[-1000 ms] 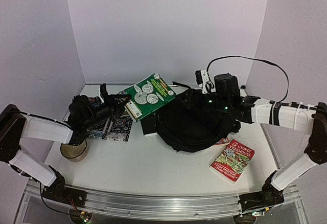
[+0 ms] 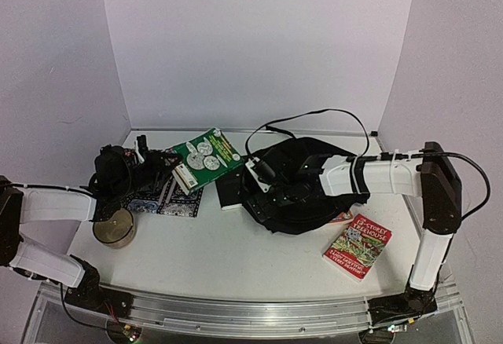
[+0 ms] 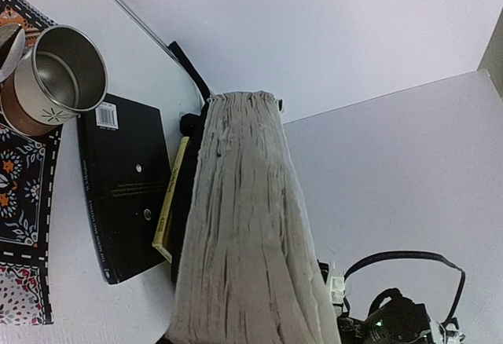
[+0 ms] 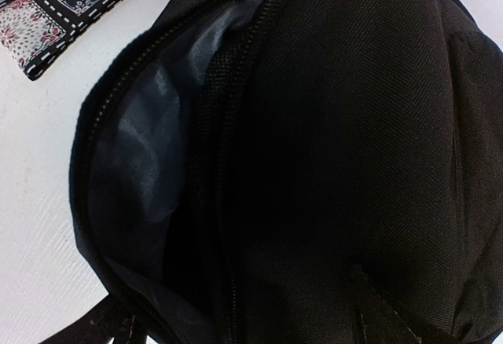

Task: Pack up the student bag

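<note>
A thick green book [image 2: 206, 160] is held in the air by my left gripper [image 2: 174, 163], which is shut on it; its page edges [image 3: 247, 226] fill the middle of the left wrist view. The black bag [image 2: 314, 214] lies at the right of the table, its zipped mouth [image 4: 169, 179] gaping toward the left. Over the bag's left side is my right gripper, open, one finger [image 4: 106, 328] at the outer rim and the other against the dark cloth. A red book [image 2: 357, 246] lies in front of the bag.
A black book [image 3: 126, 195] and a yellow-edged one [image 3: 170, 203] lie left of the bag. A metal mug [image 3: 67, 77] stands on patterned cloth [image 3: 20, 195]. At left front is a round container [image 2: 115, 228]. The front middle of the table [image 2: 228, 258] is clear.
My right gripper has swung left and down from above the bag to its left side. My left gripper, with the green book, has drawn back left and slightly lower.
</note>
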